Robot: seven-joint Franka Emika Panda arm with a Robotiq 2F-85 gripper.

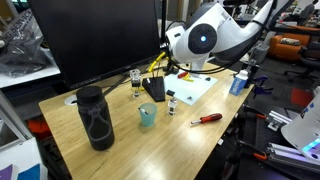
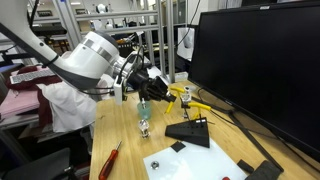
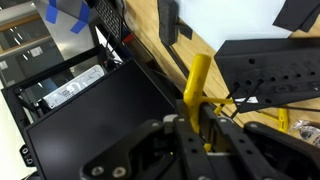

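A long yellow thing (image 3: 197, 80) runs up from between the fingertips in the wrist view, and my gripper is shut on it. In the first exterior view, the yellow thing (image 1: 157, 61) slants above a black block-like stand (image 1: 153, 86) in front of the monitor. In the second exterior view, my gripper (image 2: 168, 92) is at the left end of the yellow thing (image 2: 203, 104), over the black stand (image 2: 187, 132). The yellow thing is a T-handle hex key.
A teal cup (image 1: 147, 115), a small white-and-silver item (image 1: 171, 105) and a red-handled screwdriver (image 1: 209, 119) stand or lie nearer the front. A black cylinder (image 1: 95, 118) stands at left. White paper (image 2: 195, 160) lies beside the stand; the monitor (image 2: 262, 65) rises behind.
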